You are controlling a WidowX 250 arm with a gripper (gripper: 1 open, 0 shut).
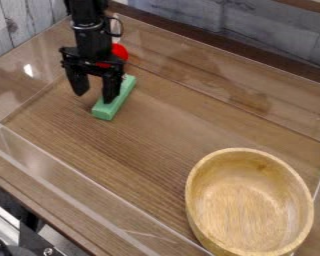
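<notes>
My black gripper stands open at the upper left, its two fingers pointing down to either side. Its right finger is over the left part of a green block, a long piece lying on the wooden table. Whether it touches the block I cannot tell. A red object sits just behind the gripper, partly hidden by the arm.
A large tan bowl fills the lower right. The table is clear across the middle and upper right. Its left edge runs near the frame's side, with a white wall and cables beyond.
</notes>
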